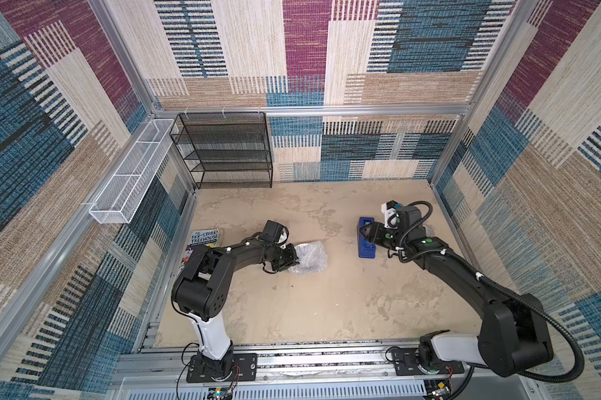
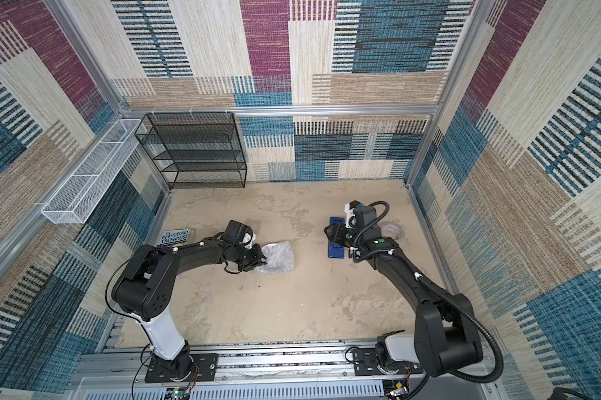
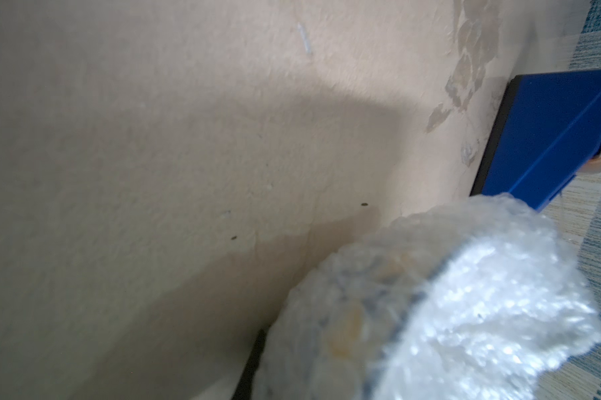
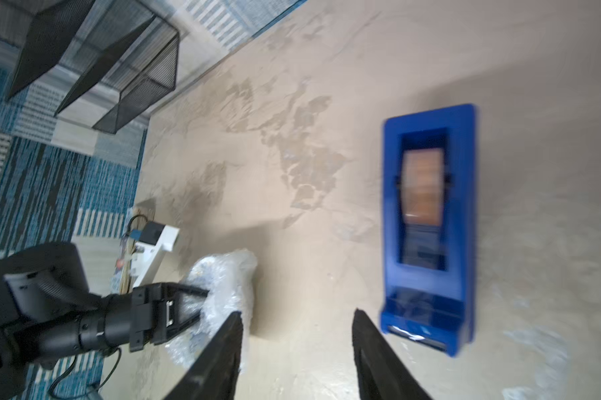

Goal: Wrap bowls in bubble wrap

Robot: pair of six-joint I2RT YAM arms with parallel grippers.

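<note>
A crumpled bubble-wrap bundle (image 1: 313, 258) rests left of the table's middle. Through its layers the left wrist view shows a dark, yellowish shape inside the wrap (image 3: 353, 320); whether it is fully covered I cannot tell. My left gripper (image 1: 294, 258) is shut on the wrap at the bundle's left side. Well to the right, my right gripper hangs open and empty, its fingers apart. Beneath and beside it stands a blue tape dispenser (image 4: 428, 283) with a tan roll in its well, apart from the fingers.
A clear tape roll (image 2: 391, 231) lies right of the dispenser, partly behind my right arm. A book (image 1: 205, 236) lies at the left. Black wire shelves (image 1: 230, 156) stand at the back left. The front middle of the table is clear.
</note>
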